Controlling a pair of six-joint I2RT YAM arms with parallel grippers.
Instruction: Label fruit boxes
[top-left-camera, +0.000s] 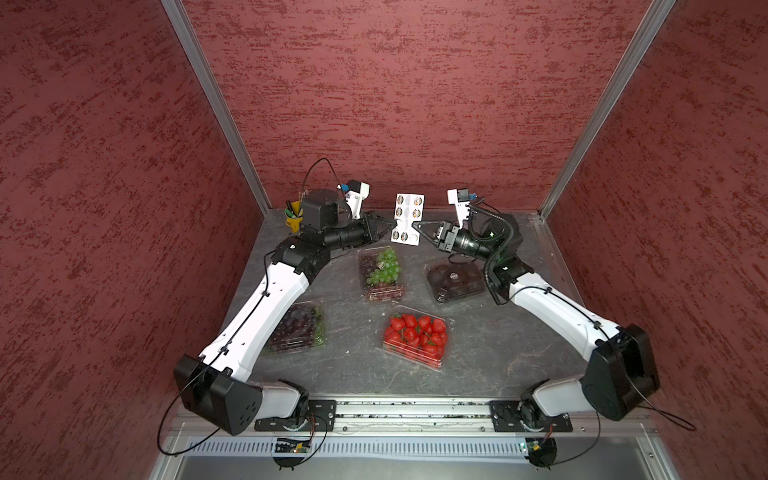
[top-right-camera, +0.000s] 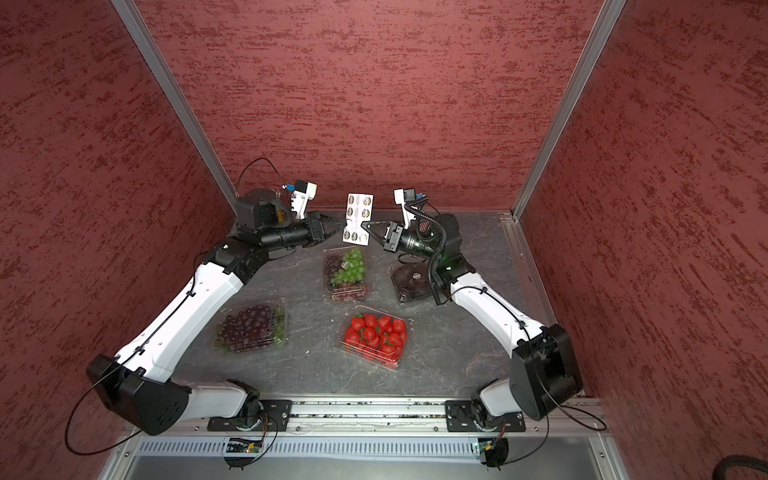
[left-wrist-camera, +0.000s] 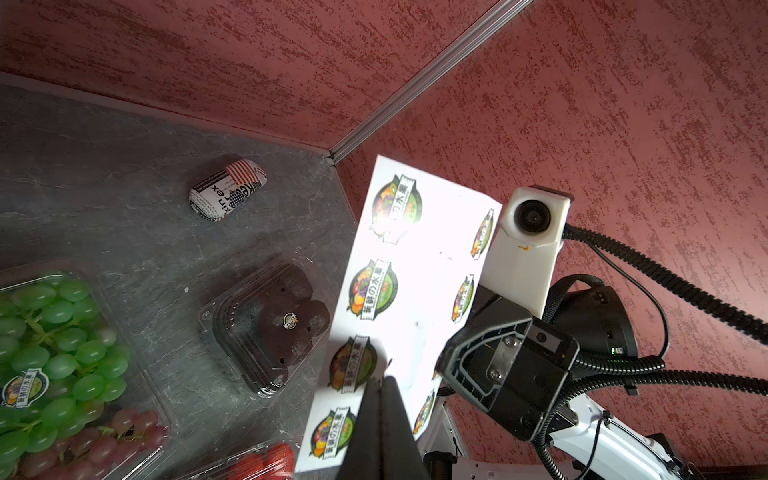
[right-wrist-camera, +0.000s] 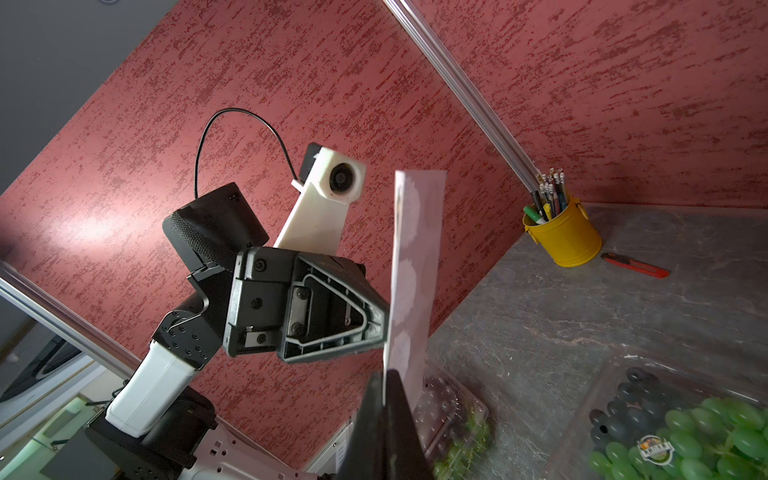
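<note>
A white sticker sheet (top-left-camera: 408, 206) with fruit labels stands upright in mid-air between my grippers, both of which are shut at its edges. My left gripper (top-left-camera: 393, 225) is on its left; my right gripper (top-left-camera: 417, 226) on its right, fingertips closed on the thin sheet (right-wrist-camera: 414, 264). The left fingertips do not pinch it. Below are boxes of mixed grapes (top-left-camera: 382, 273), dark fruit (top-left-camera: 454, 281), strawberries (top-left-camera: 413, 339) and dark grapes (top-left-camera: 292, 326). Small labels show on the mixed-grape box and dark-fruit box.
A yellow pen bucket (right-wrist-camera: 565, 236) and red cutter (right-wrist-camera: 634, 264) sit at the back left. A printed crumpled object (left-wrist-camera: 227, 189) lies at the back behind the sheet. Bare counter shows between the boxes and along the right.
</note>
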